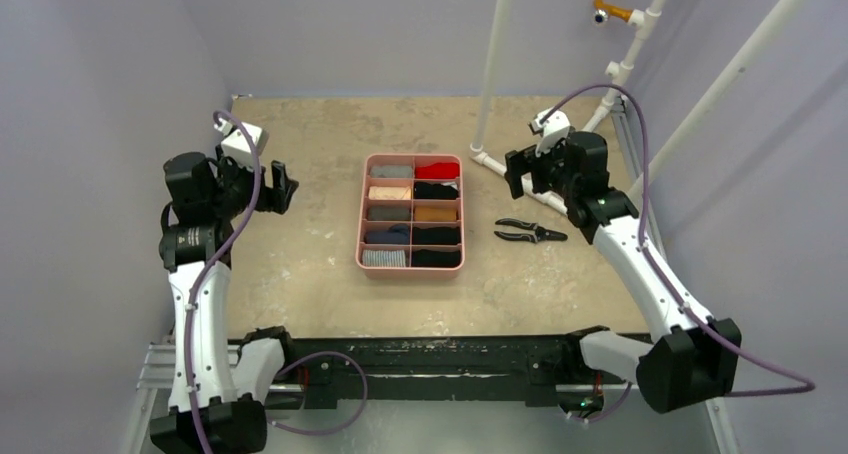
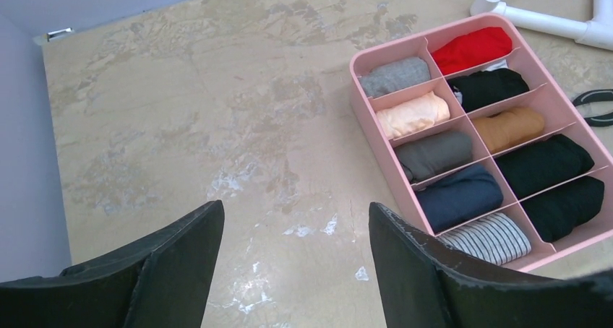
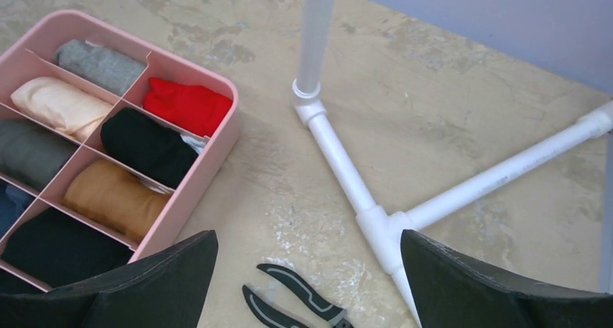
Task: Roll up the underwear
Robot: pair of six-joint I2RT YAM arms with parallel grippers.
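Observation:
A pink organizer (image 1: 410, 278) at the table's middle holds rolled garments in its compartments: grey, red, cream, black, dark grey, tan, navy and a striped one (image 2: 486, 239). My left gripper (image 1: 287, 187) hangs left of the organizer, fingers apart with nothing between them; the organizer shows at right in the left wrist view. My right gripper (image 1: 524, 179) is right of the organizer, open and empty, with the organizer at left in the right wrist view.
Black-handled pruners (image 1: 530, 232) lie right of the organizer. A white pipe frame (image 3: 491, 178) stands at the back right. The table (image 1: 290, 274) is clear left of the organizer.

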